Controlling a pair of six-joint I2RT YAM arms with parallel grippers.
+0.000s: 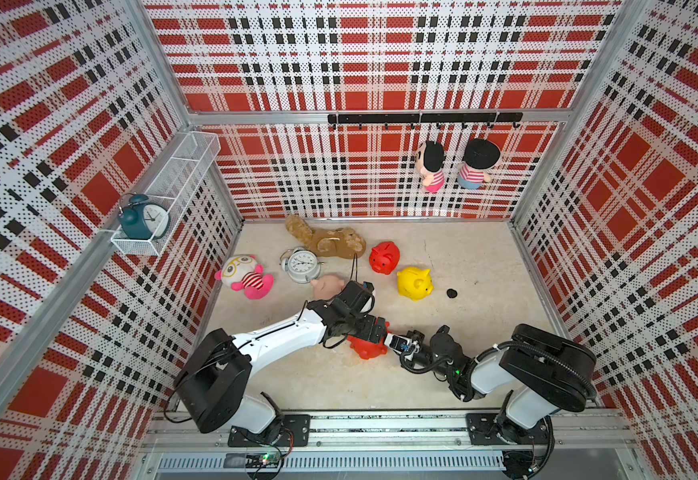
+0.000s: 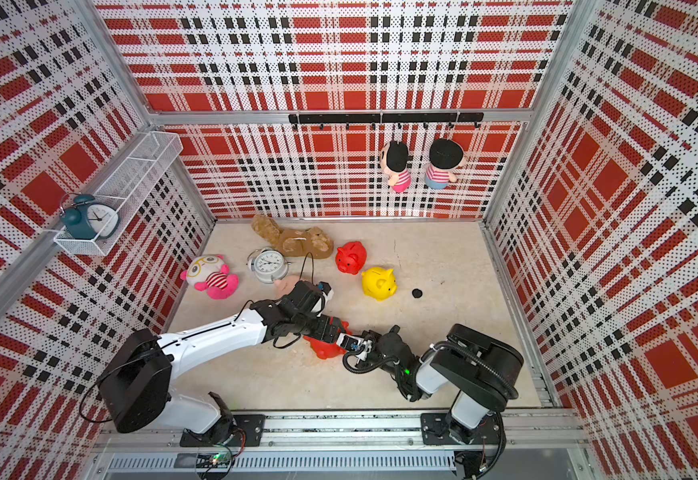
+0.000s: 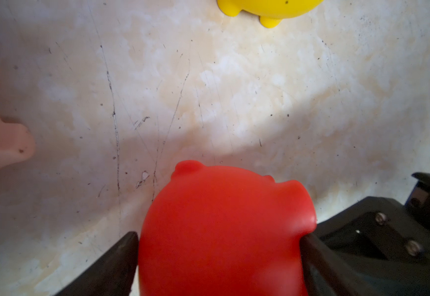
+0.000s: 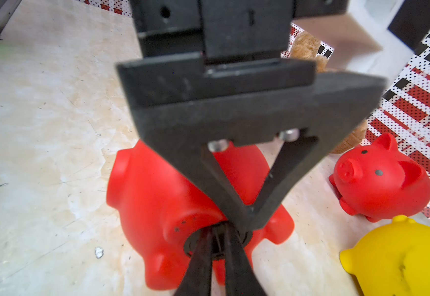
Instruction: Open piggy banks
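Note:
A red piggy bank (image 1: 365,348) lies tipped at the front middle, its dark round underside plug turned to my right gripper. My left gripper is open around its body, fingers at both sides in the left wrist view. My right gripper is shut, tips at the plug; whether they hold any of it I cannot tell. Farther back sit a second red piggy bank (image 4: 377,182), a yellow one (image 1: 414,282) and a pink one (image 1: 326,286), partly hidden by the left arm.
An alarm clock (image 1: 302,265), a brown plush toy (image 1: 337,244) and a pink plush toy (image 1: 245,276) lie back left. A small black disc (image 1: 451,293) lies right of the yellow bank. The back right table is clear.

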